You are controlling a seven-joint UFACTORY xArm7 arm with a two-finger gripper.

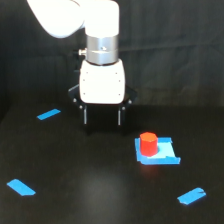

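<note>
A small red block, roughly cylindrical, stands upright on the right of the dark table. It rests inside a patch with a light centre and a blue border, nearer the patch's left side. My gripper hangs to the left of the block and above the table, pointing down. Its two dark fingers are spread wide apart, and nothing shows between them.
Blue tape strips lie flat on the table: one at the far left, one at the near left and one at the near right. A dark curtain closes off the back. The table's middle is bare.
</note>
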